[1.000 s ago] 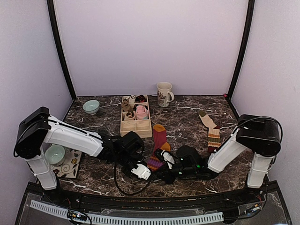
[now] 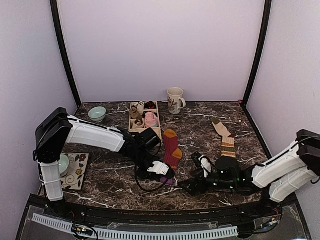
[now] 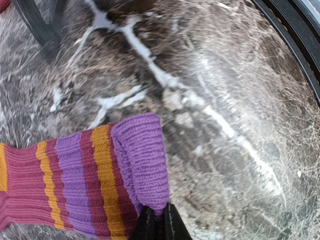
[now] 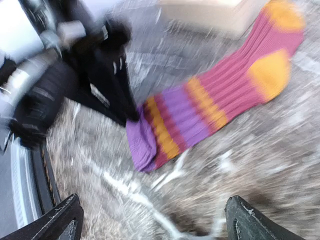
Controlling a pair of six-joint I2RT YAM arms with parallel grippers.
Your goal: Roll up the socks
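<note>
A maroon sock (image 2: 170,147) with orange heel and toe and purple stripes (image 4: 182,117) lies flat, its purple cuff (image 3: 137,152) folded over at the end. My left gripper is shut on that cuff; it also shows in the right wrist view. My right gripper stands open just to the right of the cuff, with nothing between its fingers. A second sock (image 2: 227,145), cream with brown and green, lies flat at the right of the table.
A wooden compartment box (image 2: 145,131) with rolled items stands behind the maroon sock. A mug (image 2: 175,100) and a bowl (image 2: 97,112) are at the back. A patterned board (image 2: 77,175) with a bowl is at the left. The back-right table is mostly clear.
My right gripper has moved to the right, away from the sock's end. My left gripper has shifted slightly right and up in the top view, at the cuff.
</note>
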